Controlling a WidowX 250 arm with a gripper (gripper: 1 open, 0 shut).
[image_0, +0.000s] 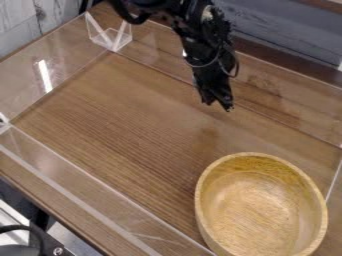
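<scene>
The black robot arm reaches down from the top of the view. Its gripper (215, 98) hangs low over the wooden tabletop (114, 135) at the upper middle, with its fingertips close together; nothing shows between them, and it looks shut.
A large empty tan bowl (261, 215) fills the lower right. A small clear plastic object (110, 35) stands at the upper left. The middle and left of the table are otherwise bare; raised edges run along the sides.
</scene>
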